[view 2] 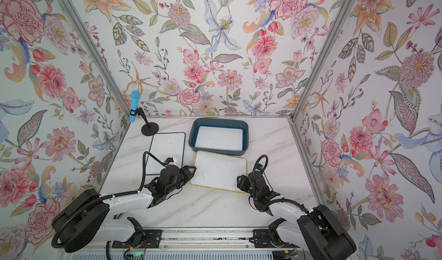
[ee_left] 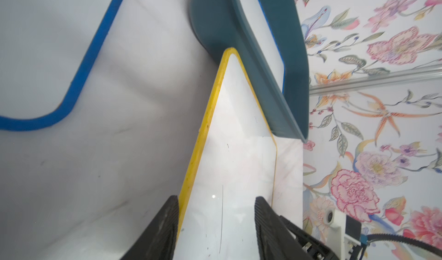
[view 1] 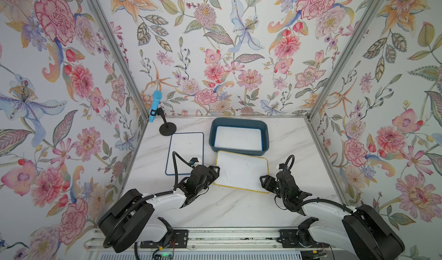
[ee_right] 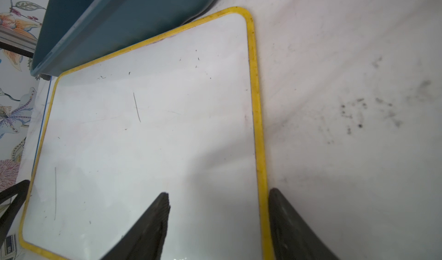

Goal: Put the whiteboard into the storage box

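A white whiteboard with a yellow frame (view 1: 241, 171) lies slightly askew in front of the blue-grey storage box (view 1: 210, 138). Its far edge is right up against the box's front wall; whether it is raised there I cannot tell. My left gripper is at the board's left side, fingers apart, one of them by the yellow edge (ee_left: 202, 135). At the right side my right gripper also has parted fingers, one along the outside of the yellow edge (ee_right: 257, 135), the other over the white face. Neither gripper has closed its gap.
Inside the box lies another whiteboard (view 1: 238, 138) with a blue frame. A further blue-framed whiteboard (view 1: 186, 147) rests on the table, partly behind my left arm. A blue microphone (view 1: 155, 103) on a black stand (view 1: 168, 128) is at the back left. Table right of the box is bare.
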